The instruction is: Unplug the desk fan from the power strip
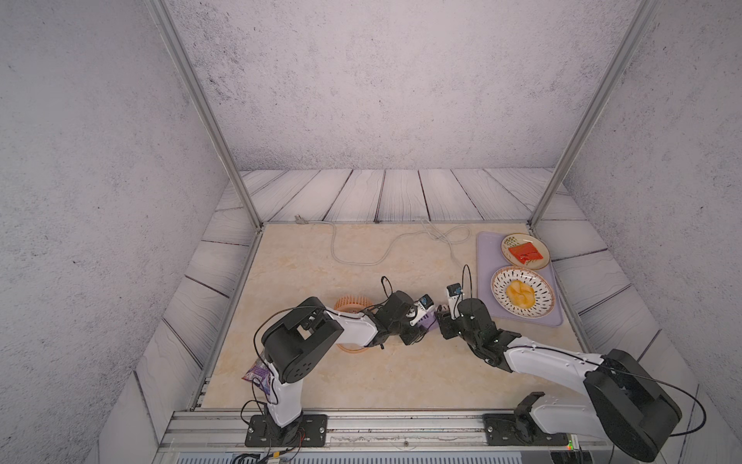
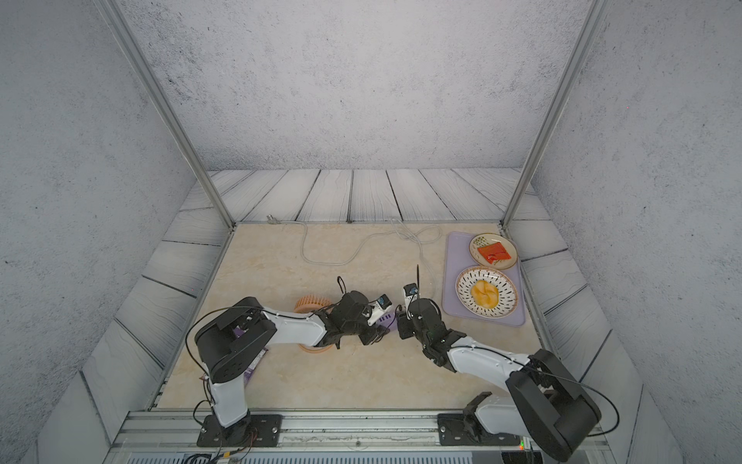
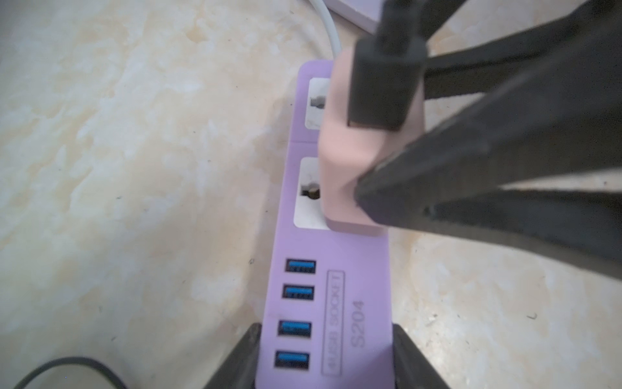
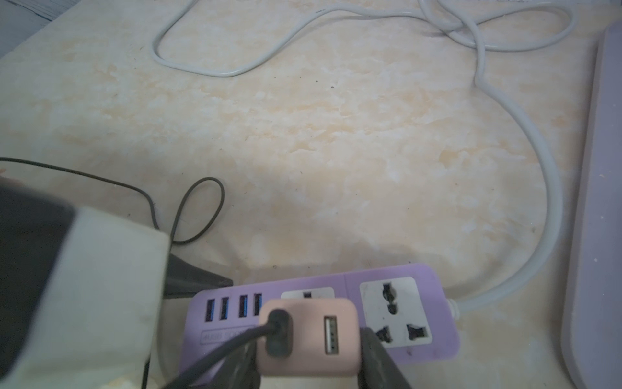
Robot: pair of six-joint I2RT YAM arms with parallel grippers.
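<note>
The purple power strip (image 3: 327,253) lies flat on the table, its USB end between the fingers of my left gripper, which is shut on it. A pink plug block (image 4: 309,324) with a dark cord (image 4: 223,350) sits over the strip's inner socket group. My right gripper is shut on that block, one finger at each side. Whether its prongs are still in the socket cannot be seen. The outer socket group (image 4: 395,311) is bare. An orange ribbed round object (image 1: 353,301), perhaps the fan, is partly hidden beneath my left arm.
A lilac tray (image 1: 488,266) with two plates stands at the right. White cable (image 4: 547,188) curves from the strip's end towards the back edge. A purple packet (image 1: 259,375) lies at the front left. The back middle of the table holds only cable.
</note>
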